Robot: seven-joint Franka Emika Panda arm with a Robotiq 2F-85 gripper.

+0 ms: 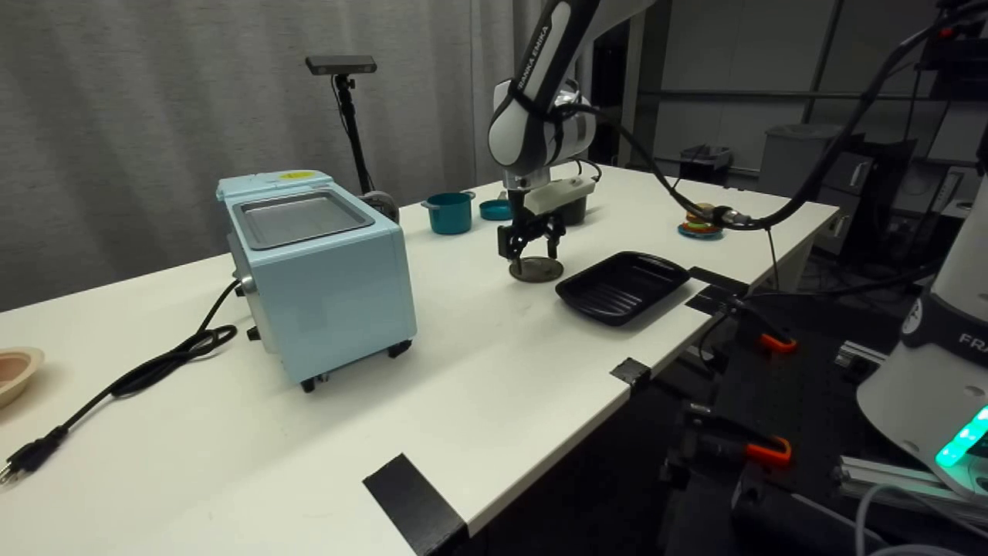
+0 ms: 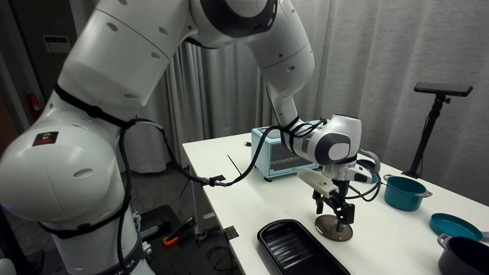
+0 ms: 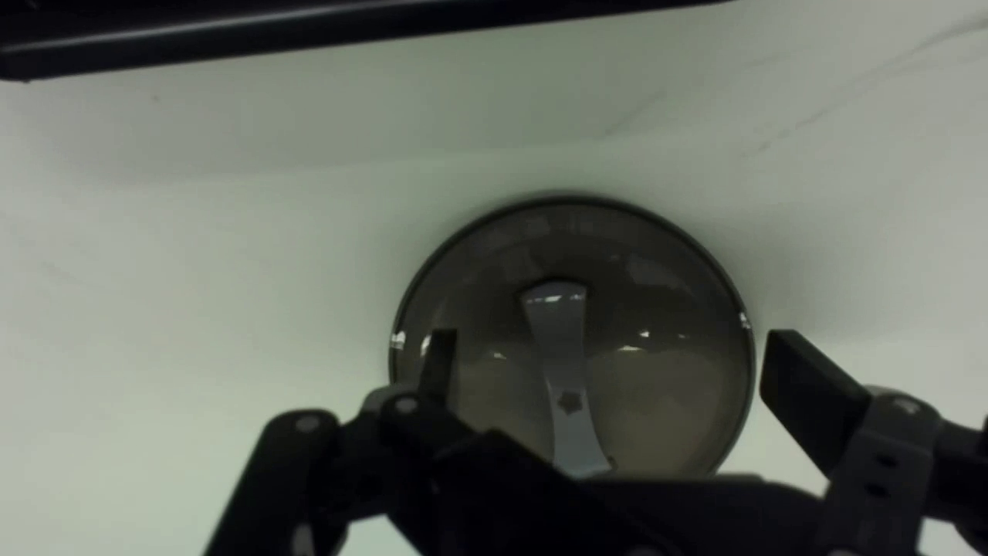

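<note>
A round glass lid with a dark rim and a grey strap handle lies flat on the white table. Just above it, pointing down, is my gripper, open and empty. In the wrist view one finger overlaps the lid's left part, while the other finger is outside its right rim. The handle shows between the two, nearer the left finger. Exterior view 2 has the lid partly behind the gripper.
Close beside the lid lies a black ribbed tray. A teal pot and a teal pan stand farther back. The light blue toaster oven occupies the table's left-middle. A toy burger sits far right.
</note>
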